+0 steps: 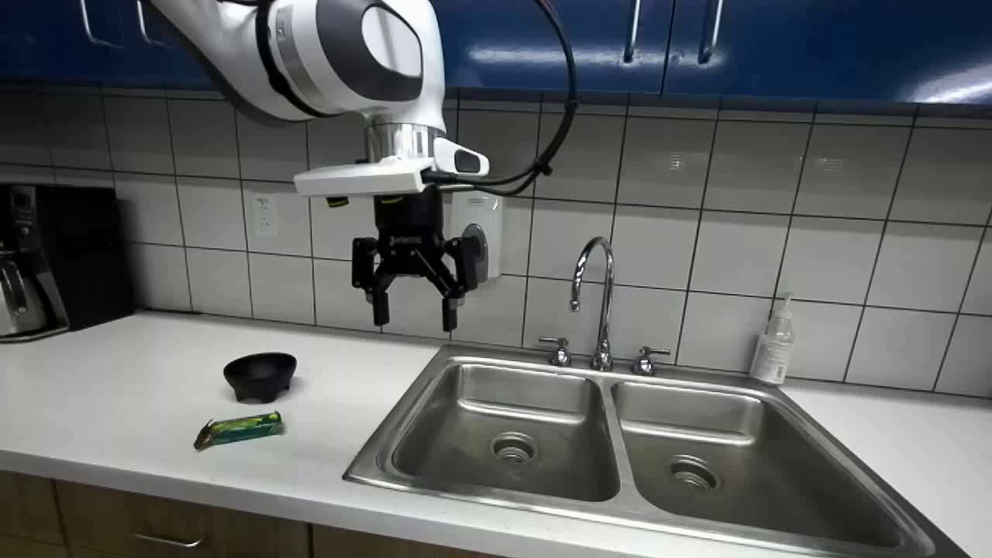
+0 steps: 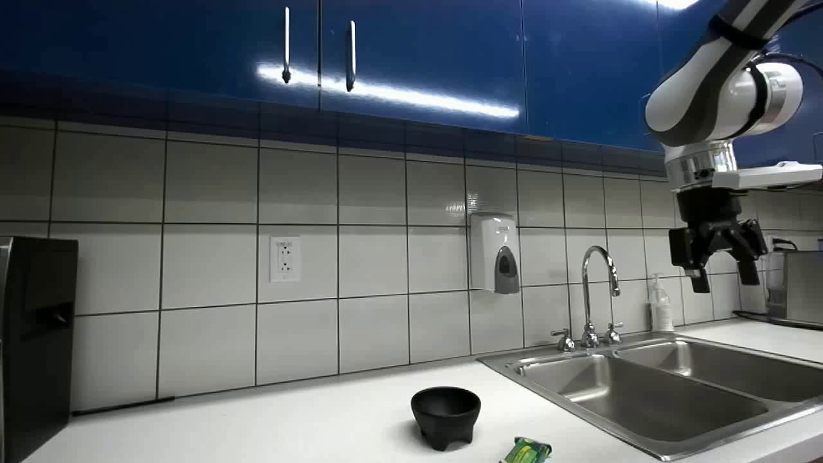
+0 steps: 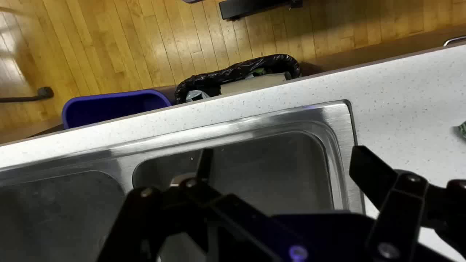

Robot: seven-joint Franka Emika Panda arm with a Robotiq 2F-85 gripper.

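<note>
High above the counter, near the left end of the sink, my gripper point(image 1: 415, 315) points down with its fingers wide open and empty. A small black footed bowl point(image 1: 260, 377) stands upright on the counter left of the sink; exterior view 2 shows the same bowl point(image 2: 445, 415). Just in front of it, apart from it, lies a green wrapped bar point(image 1: 239, 428), partly cut off in exterior view 2 point(image 2: 526, 451). In the wrist view only a tip of the green wrapper point(image 3: 463, 128) shows at the right edge, and my gripper spans the sink basin.
A double steel sink point(image 1: 615, 446) with a tall faucet point(image 1: 602, 307) fills the right side. A soap bottle point(image 1: 773, 344) stands behind it, and a coffee maker point(image 1: 65, 256) at far left. Below the counter edge is a bin with a black liner point(image 3: 236, 72). Counter around the bowl is clear except for the green wrapped bar.
</note>
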